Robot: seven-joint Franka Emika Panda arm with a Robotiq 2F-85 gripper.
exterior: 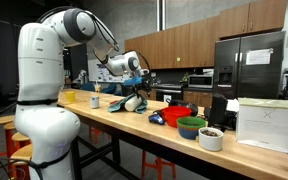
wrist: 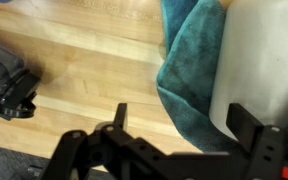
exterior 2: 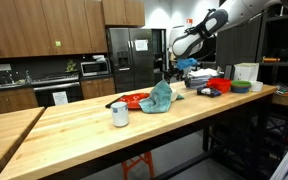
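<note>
A teal cloth (wrist: 191, 75) lies rumpled on the wooden table, running down between the fingers in the wrist view. Against its right side is a smooth white rounded object (wrist: 264, 60). In exterior view 2 the cloth (exterior 2: 160, 99) rises in a peak. Exterior view 1 shows the white object (exterior: 135, 103) leaning among the cloth's folds. My gripper is open, its black fingers wide apart; the left is over bare wood and the right overlaps the white object. Whether either finger touches anything cannot be made out.
Bowls, including a green one (exterior: 190, 123), and a red container (exterior: 174, 115) stand along the table toward the camera in exterior view 1. A white mug (exterior 2: 120, 114) stands alone in exterior view 2. Bare table (exterior 2: 69, 135) extends around it.
</note>
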